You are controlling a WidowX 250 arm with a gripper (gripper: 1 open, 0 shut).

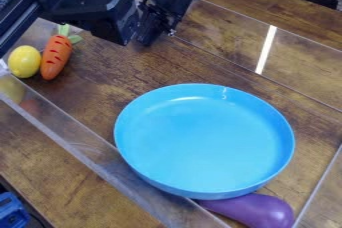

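My black gripper (pixel 155 22) is at the top of the view, over the back left of the wooden surface; it is dark and blurred into the arm, and its fingertips are hard to make out. A toy carrot (pixel 55 57) with a green top and a yellow lemon-like toy (pixel 24 61) lie at the left, below the arm. A large light blue plate (pixel 203 137) sits toward the front right, with a purple eggplant (pixel 251 210) partly under or beside its front edge.
Clear plastic walls (pixel 80 142) border the surface at left and right. The wooden middle and back right are free. A blue object (pixel 10 210) shows at the bottom left corner, outside the wall.
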